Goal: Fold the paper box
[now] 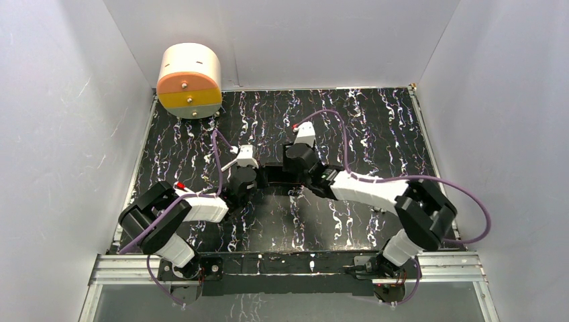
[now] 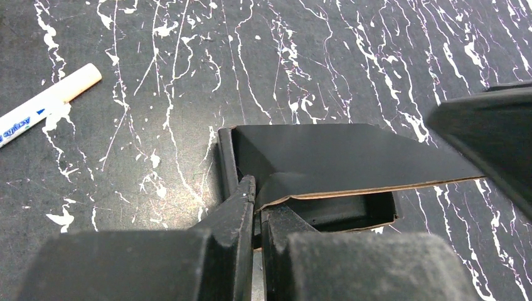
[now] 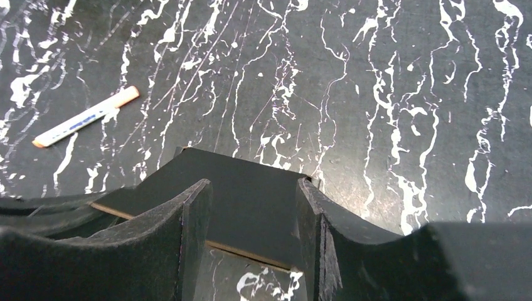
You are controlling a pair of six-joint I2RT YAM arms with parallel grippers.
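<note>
The black paper box [image 1: 279, 173] lies mid-table, between my two grippers. Its lid panel [image 2: 339, 153] is folded over the open tray but stands tilted, with the brown front edge raised and the dark inside [image 2: 339, 212] showing below. At the box's left front corner, my left gripper is shut; one fingertip shows against the lid's corner and the other is partly covered by it. Whether the thin lid corner is pinched cannot be told. Above the lid's right part, my right gripper stands open, nothing held between its fingers.
A white marker [image 2: 50, 103] lies on the table left of the box. At the back left stands a rounded drawer cabinet [image 1: 190, 80]. The arms are close together over the box; the table's right side and back are otherwise clear.
</note>
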